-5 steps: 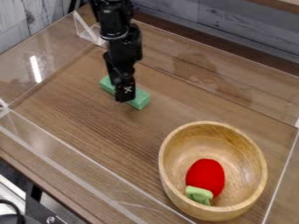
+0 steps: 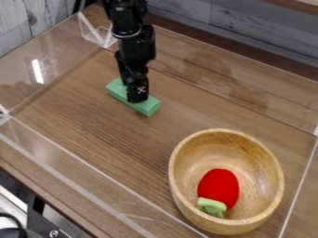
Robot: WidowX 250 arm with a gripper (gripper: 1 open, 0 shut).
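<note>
My black gripper reaches down from the top of the camera view to a green block lying on the wooden table toward the upper middle. Its open fingers are over the block; whether they touch it cannot be told.
A pale wooden bowl at the lower right holds a red object with a green part. A wall runs along the back. The table's middle and left are largely clear.
The gripper has shifted slightly up the view, toward the back, uncovering more of the green block. The bowl and its contents are unchanged.
</note>
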